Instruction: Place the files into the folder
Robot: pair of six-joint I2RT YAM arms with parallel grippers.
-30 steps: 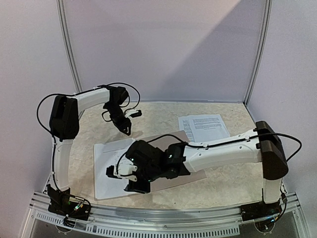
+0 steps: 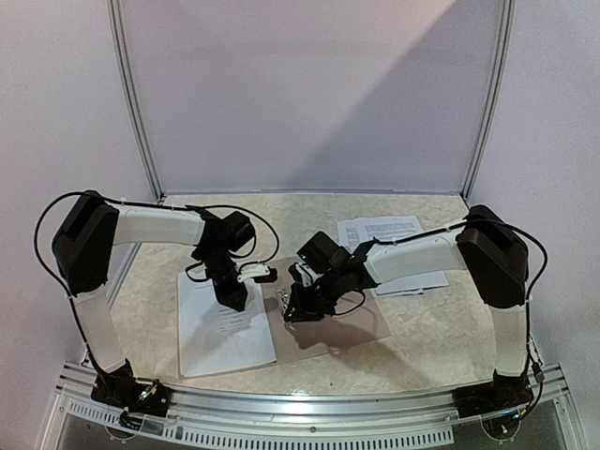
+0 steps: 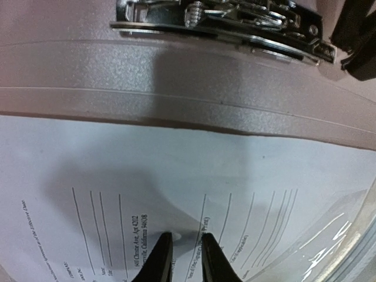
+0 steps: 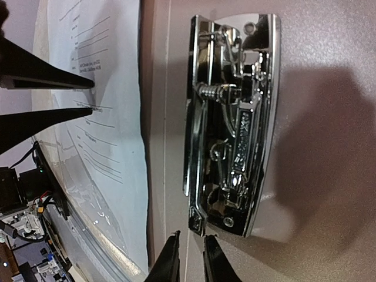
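Observation:
The folder lies open, its brown inner side (image 2: 352, 333) bare on the right and white printed files (image 2: 225, 342) on its left half. A metal clip (image 4: 235, 129) is fixed near the fold. My left gripper hovers above the files, fingers parted with nothing between them; in the right wrist view its dark fingers (image 4: 47, 79) reach in from the left. At the clip's lower end, my right gripper has its fingertips apart, close to the tip of the clip's lever. Whether they touch it cannot be told.
More printed sheets (image 2: 394, 228) lie at the back right, partly behind the right arm. Clear shiny plastic (image 3: 320, 249) shows at one corner of the files. The two grippers are close together; the table's front right is free.
My right gripper has gone from over the files to the clip, nearing its lower end. The left one has come forward from behind the folder to above the files.

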